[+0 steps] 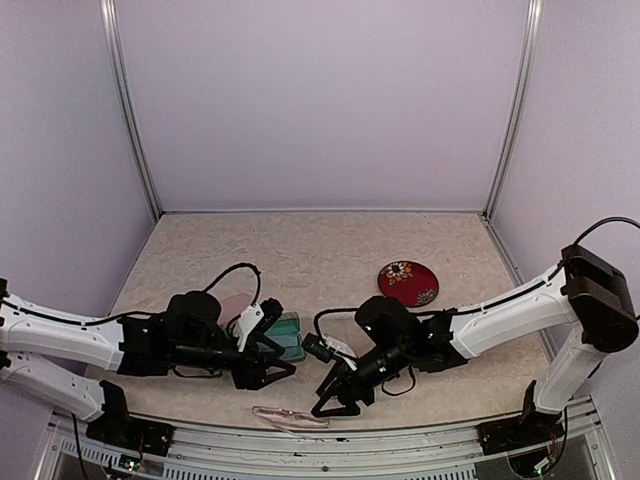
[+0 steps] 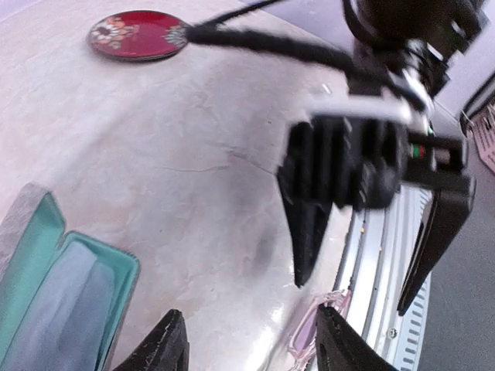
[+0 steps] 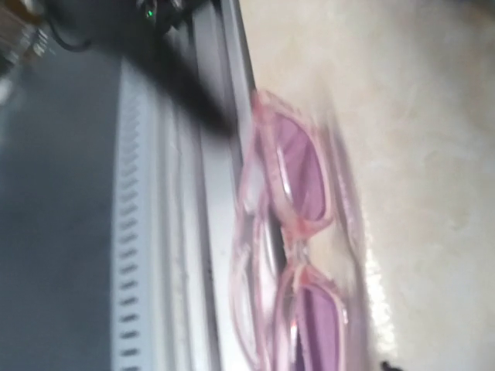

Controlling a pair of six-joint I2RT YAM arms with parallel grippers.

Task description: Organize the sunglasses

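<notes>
Pink sunglasses with purple lenses point(image 3: 303, 166) rest by the table's front edge, at bottom centre in the top view point(image 1: 288, 417). My left gripper is open and empty, above the table and back from the glasses, its fingers apart in the left wrist view. My right gripper point(image 1: 337, 400) also stands open, low at the right end of the glasses; one dark blurred finger point(image 3: 209, 116) shows beside them in the right wrist view. Whether it touches them I cannot tell. A teal case point(image 2: 124, 270), open with a greyish inside, lies behind my left gripper.
A dark red plate with a flower pattern point(image 1: 420, 288) lies at the back right. Part of a pink round thing point(image 1: 232, 306) shows behind the left arm. The metal rail point(image 1: 400, 438) borders the front edge. The back of the table is otherwise clear.
</notes>
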